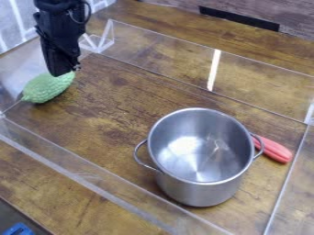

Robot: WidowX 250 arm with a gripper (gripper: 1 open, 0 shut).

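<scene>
My black gripper [61,57] hangs at the top left, just above a pale green, textured oblong object [47,87] that lies on the wooden surface. The gripper looks shut, with nothing visible between its fingers; its tips are dark and hard to make out. A steel pot [199,158] with two handles stands empty at the lower right. A red object [274,149] lies right beside the pot, partly hidden behind it.
Clear low walls enclose the wooden work area [128,101], whose middle is free. A white strip [214,70] stands out at the back. A blue object [17,229] shows at the bottom left corner.
</scene>
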